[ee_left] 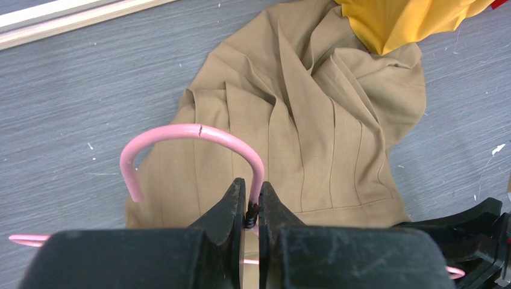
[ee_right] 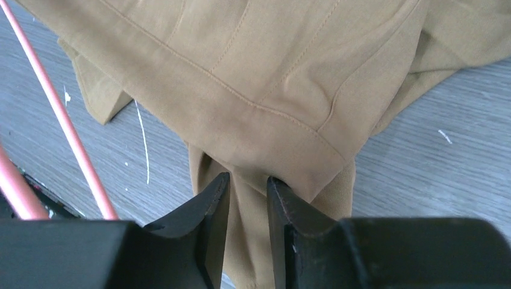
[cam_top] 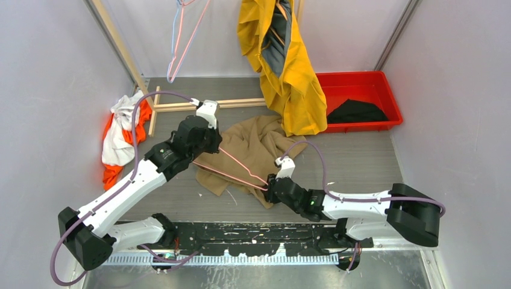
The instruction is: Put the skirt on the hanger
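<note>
The brown skirt (cam_top: 259, 144) lies crumpled on the grey floor. My left gripper is shut on a pink hanger (ee_left: 156, 132), which reaches diagonally over the skirt toward my right arm in the top view. In the right wrist view my right gripper is part open at the brown garment's folded edge (ee_right: 283, 144), with fabric between and beyond its fingertips; whether it grips any is unclear. Pink hanger bars pass at the left of that view.
A yellow garment (cam_top: 286, 102) hangs behind the skirt. A red bin (cam_top: 379, 90) with dark cloth is at back right, orange and white clothes (cam_top: 117, 144) at left, and hangers (cam_top: 175, 54) hang above a wooden rack (cam_top: 181, 107).
</note>
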